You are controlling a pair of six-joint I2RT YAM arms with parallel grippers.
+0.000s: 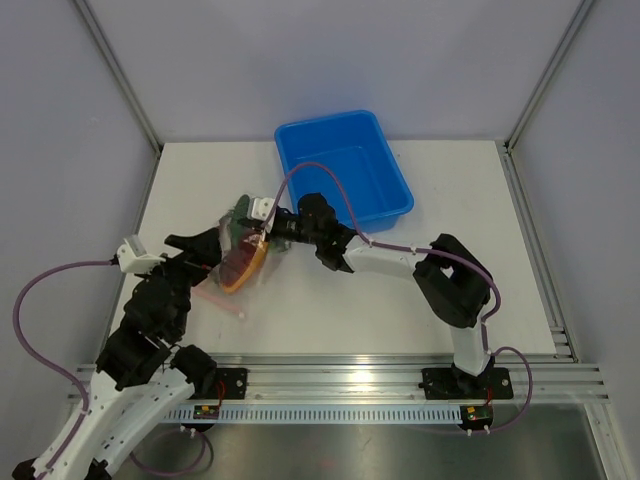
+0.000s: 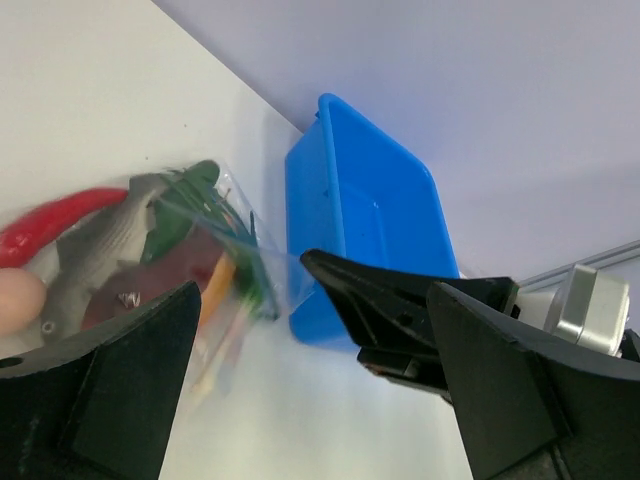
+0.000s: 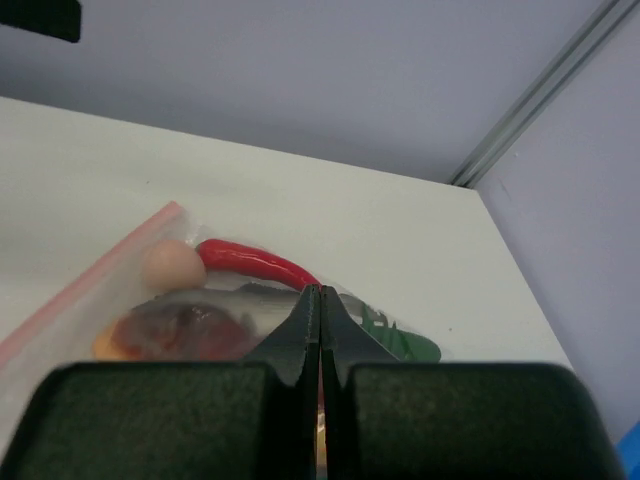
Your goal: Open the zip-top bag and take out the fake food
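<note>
The clear zip bag (image 1: 240, 262) lies left of centre, its pink zip strip (image 3: 92, 284) running along the near left side. Through the plastic show a red pepper (image 3: 258, 263), an egg-like piece (image 3: 172, 267), a brown-red piece (image 3: 185, 332) and green leafy food (image 2: 188, 205). My left gripper is open beside the bag, empty between its spread fingers. Over the bag's right side, my right gripper is shut. Film rises to its fingertips in the left wrist view; whether any is pinched I cannot tell.
An open, empty blue bin (image 1: 345, 165) stands at the back, right behind the right gripper. White table (image 1: 460, 270) is clear on the right and along the front.
</note>
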